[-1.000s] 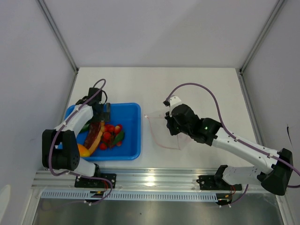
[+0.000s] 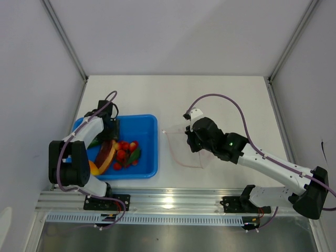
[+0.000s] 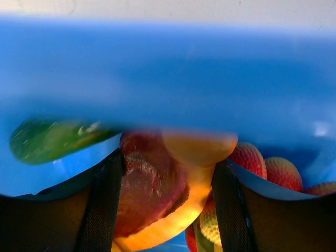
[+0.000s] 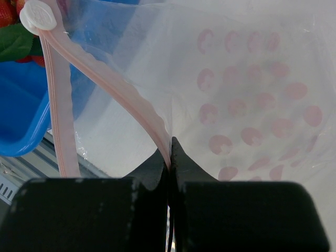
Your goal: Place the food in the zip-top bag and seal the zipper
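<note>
In the top view a hot dog (image 2: pixel 107 156), a dark red sausage in a tan bun, lies in the blue tray. My left gripper reaches down over its far end, fingers parted, one finger on each side of the sausage (image 3: pixel 152 181) and bun (image 3: pixel 194 202). Whether both fingers press on it is unclear. The clear zip bag (image 2: pixel 181 152) lies to the tray's right. My right gripper is shut on the bag's pink zip edge (image 4: pixel 123 97), holding it raised so the mouth gapes. A white slider (image 4: pixel 38 17) sits at the zip's far corner.
The blue tray (image 2: pixel 156 152) also holds strawberries (image 2: pixel 122 155), a green item (image 3: pixel 58 139) and an orange item (image 2: pixel 94 168). In the left wrist view the tray's wall (image 3: pixel 168 73) stands close beyond the fingers. White table (image 2: pixel 142 94) is bare behind.
My left gripper's fingers have drawn closer together around the hot dog, and the arm has shifted slightly. The strawberries moved a little. The right arm and bag hold still.
</note>
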